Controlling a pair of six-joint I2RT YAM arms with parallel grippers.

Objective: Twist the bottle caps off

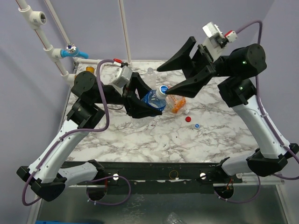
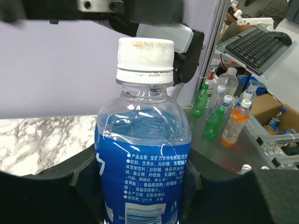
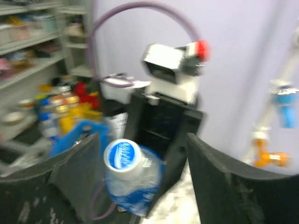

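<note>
A bottle with a blue label (image 1: 153, 100) is held up off the table by my left gripper (image 1: 154, 101), which is shut on its body. Its white cap with a blue top (image 1: 162, 89) is still on the neck, pointing toward the right arm. In the left wrist view, the white ribbed cap (image 2: 145, 56) sits level on the bottle (image 2: 142, 172), above the dark fingers. My right gripper (image 1: 164, 80) stands open, its fingertips close to the cap but nothing gripped. The right wrist view is blurred; the cap (image 3: 122, 155) appears between the spread fingers.
On the marble table lie an orange-labelled bottle (image 1: 175, 102), a clear bottle (image 1: 150, 77), a loose red cap (image 1: 188, 119) and a loose blue cap (image 1: 196, 126). Pipes with a blue valve (image 1: 74, 52) stand at the back left. The table's front is clear.
</note>
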